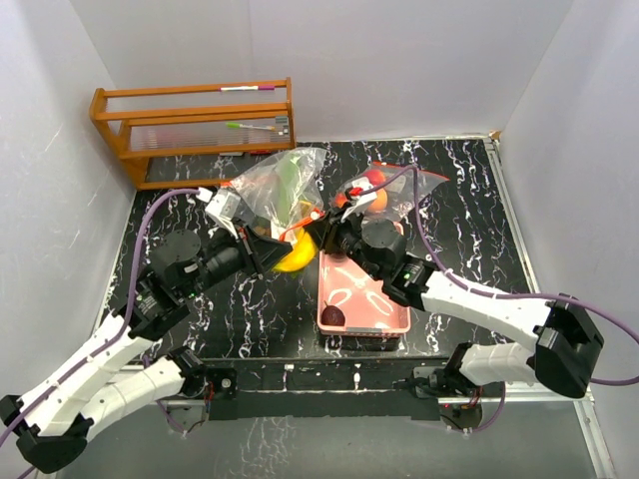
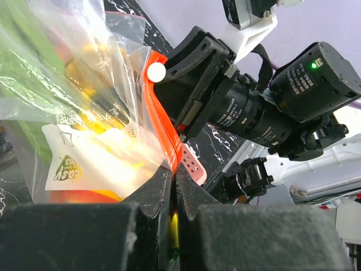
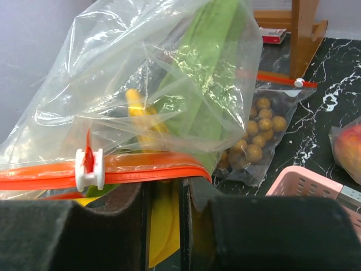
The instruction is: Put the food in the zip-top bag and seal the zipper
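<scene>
A clear zip-top bag (image 1: pixel 275 185) with a green panel and red zipper edge (image 3: pixel 135 175) spreads between my arms. Yellow bananas (image 1: pixel 297 257) lie partly behind its plastic, their lower end showing below the red edge in the right wrist view. My left gripper is shut on the bag's red edge, which runs into its fingertips. My right gripper is closed around the bananas (image 3: pixel 162 223), which show between its fingers just behind the red edge; their exact contact is partly hidden. The white slider (image 3: pixel 90 169) sits left of the right fingers.
A pink basket (image 1: pixel 364 299) holding a dark round fruit (image 1: pixel 332 315) stands right of the bananas. Behind it lies a bag of peaches (image 1: pixel 374 200). A bag of brown balls (image 3: pixel 262 130) and a wooden rack (image 1: pixel 200 120) are farther back.
</scene>
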